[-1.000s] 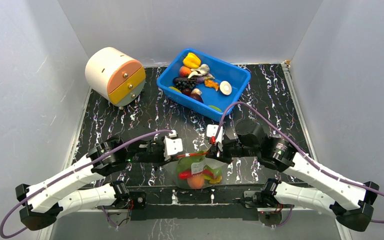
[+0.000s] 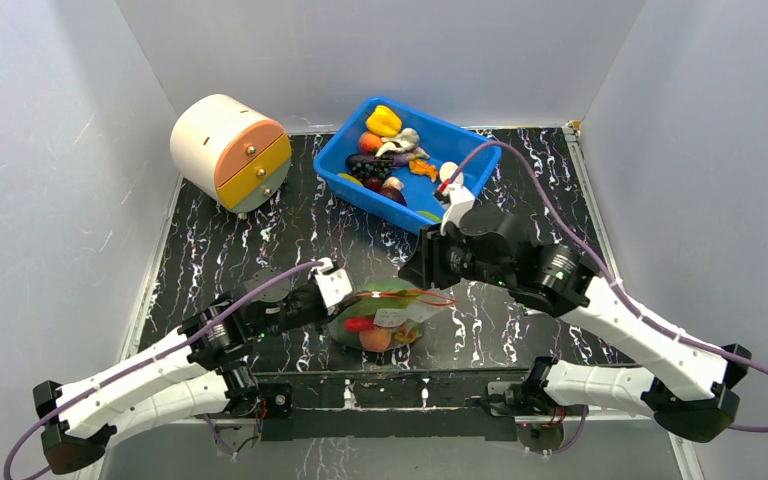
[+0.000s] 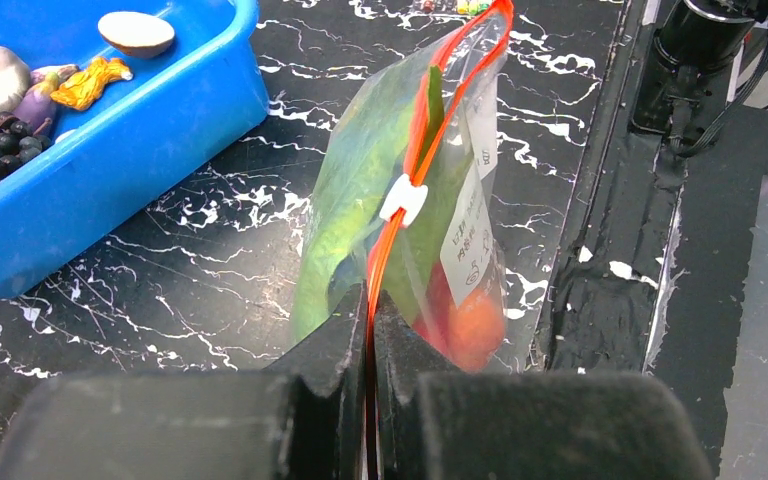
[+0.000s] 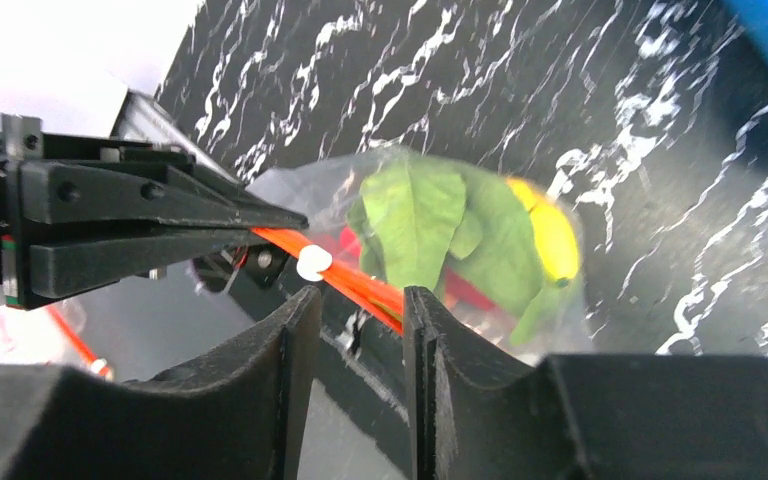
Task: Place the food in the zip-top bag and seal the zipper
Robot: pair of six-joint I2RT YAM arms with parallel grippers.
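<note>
A clear zip top bag (image 2: 380,330) with an orange-red zipper strip hangs from my left gripper, which is shut on one end of that strip. Inside the bag are green leaves (image 3: 345,230), an orange round food (image 3: 476,328) and a yellow piece (image 4: 557,240). The white slider (image 3: 404,199) sits on the strip a little way out from the left fingertips. Beyond the slider the two zipper edges stand apart. My right gripper is part open above the bag, its fingers on either side of the strip in its own view; whether they touch it cannot be told.
A blue bin (image 2: 345,185) holding several toy foods stands behind the bag. At the back left is a round drawer unit (image 2: 222,150). Dark marble tabletop (image 2: 500,320) lies bare to the bag's right.
My right gripper was at the strip's right end, and now is above the bag. The bag's strip is no longer stretched between both grippers.
</note>
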